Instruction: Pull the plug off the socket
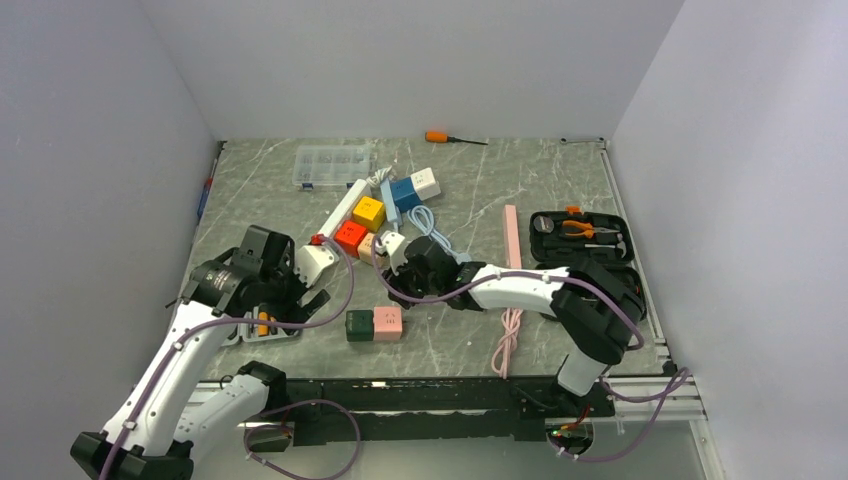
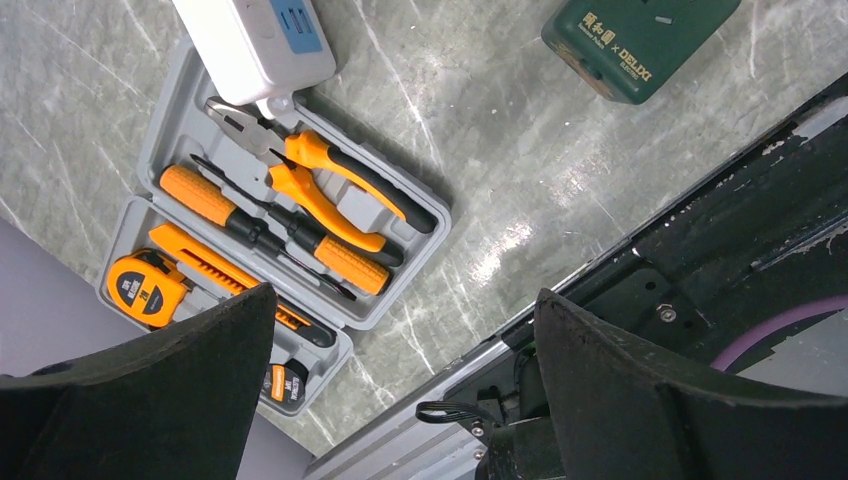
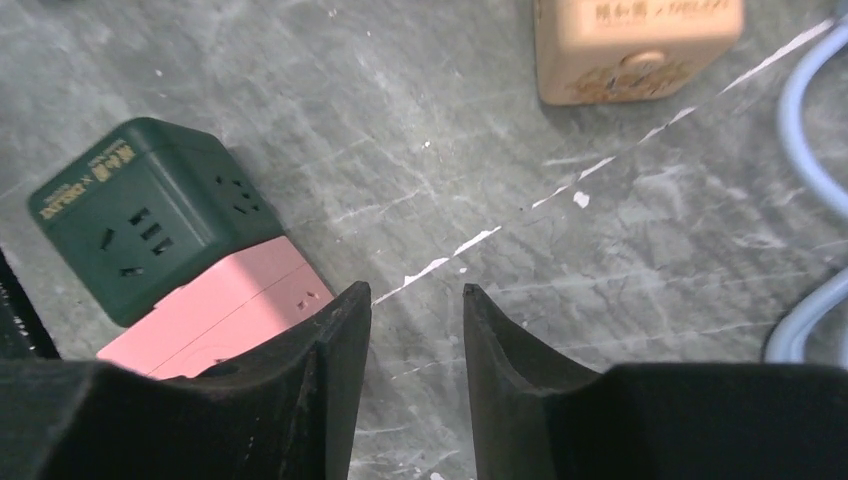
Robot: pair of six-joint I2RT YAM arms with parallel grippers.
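My right gripper hovers over bare table, its fingers close with a narrow gap and nothing visible between them. In the top view it is beside the wooden cube (image 3: 635,55) and above the green cube (image 3: 150,225) and pink cube (image 3: 225,310), which sit together near the front edge. My left gripper stands open over the grey toolkit (image 2: 395,290) at the front left. Red (image 1: 349,235), yellow (image 1: 368,212) and blue (image 1: 404,195) cubes lie behind. I cannot tell a plug in any socket.
A white power strip (image 1: 342,207), a light-blue cable (image 1: 422,215) and a clear organizer (image 1: 327,165) are at the back. A pink strip (image 1: 510,230) and a black toolbox (image 1: 580,238) occupy the right side.
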